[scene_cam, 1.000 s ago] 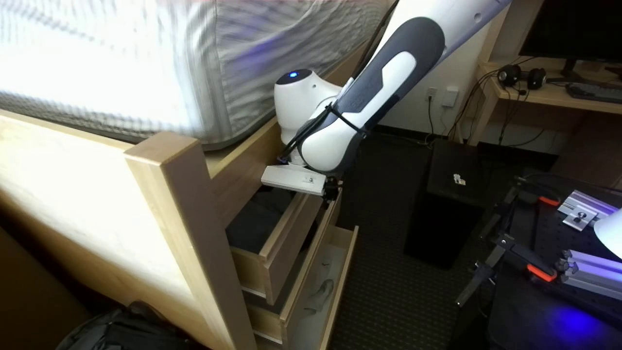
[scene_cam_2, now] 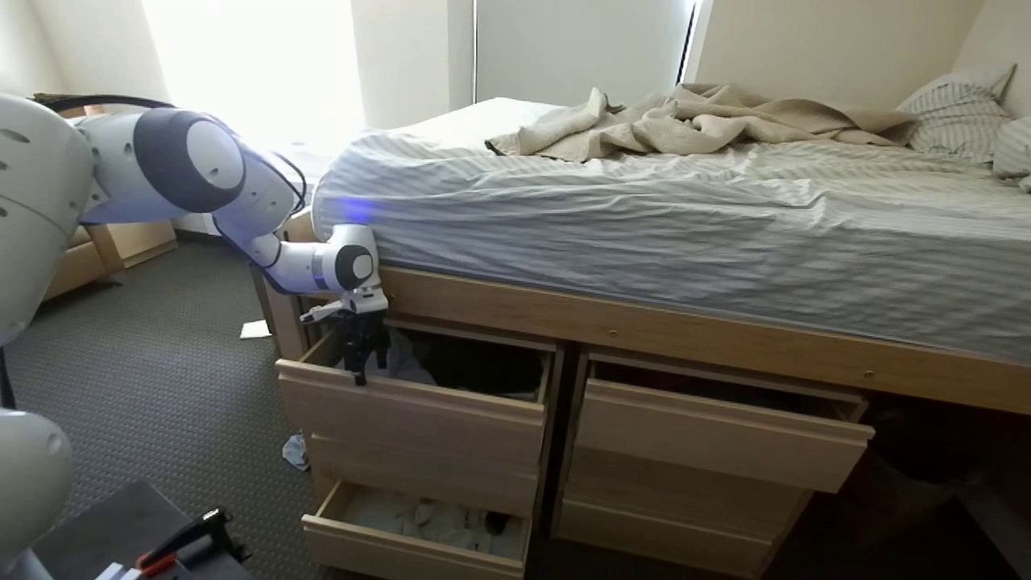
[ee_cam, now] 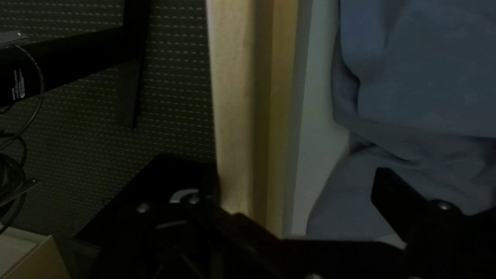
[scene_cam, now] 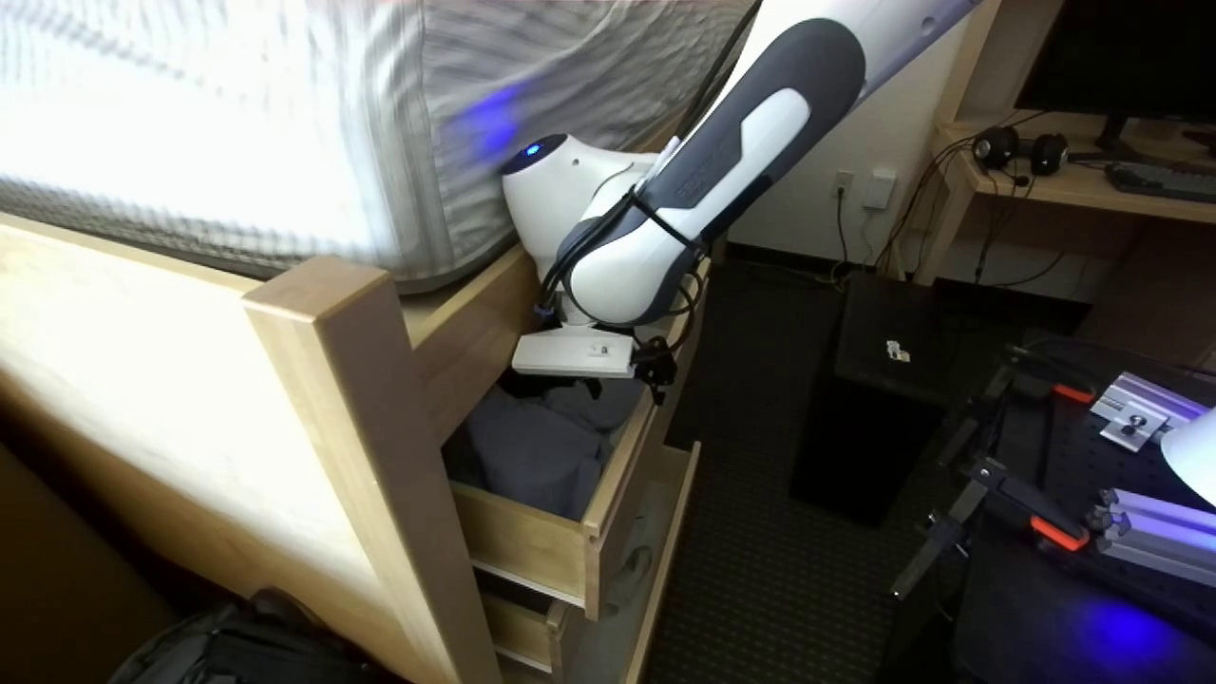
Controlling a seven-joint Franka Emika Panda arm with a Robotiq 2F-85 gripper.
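Observation:
The top left drawer (scene_cam_2: 416,406) under the bed stands pulled out. My gripper is open over its wooden front panel (ee_cam: 232,107). One finger is on the floor side of the panel, and the other finger (ee_cam: 393,197) is inside, above folded grey-blue cloth (ee_cam: 418,83). The finger outside looks close to the panel; whether it touches cannot be told. Exterior view 1 shows the gripper (scene_cam: 624,388) closer to the drawer's near end, with dark cloth (scene_cam: 536,450) filling the drawer. No cloth shows held between the fingers.
A lower drawer (scene_cam_2: 416,541) also stands out, with light items inside. To the right, another drawer (scene_cam_2: 715,435) is partly pulled out. The bed frame post (scene_cam: 353,399) and mattress (scene_cam_2: 628,222) border the arm. Carpet (scene_cam: 730,547) lies clear before the drawers.
The top drawer is farther out from the bed than before, now overhanging the middle drawer. My wrist has tilted and shifted slightly left in exterior view 1, while the gripper has shifted a little outward.

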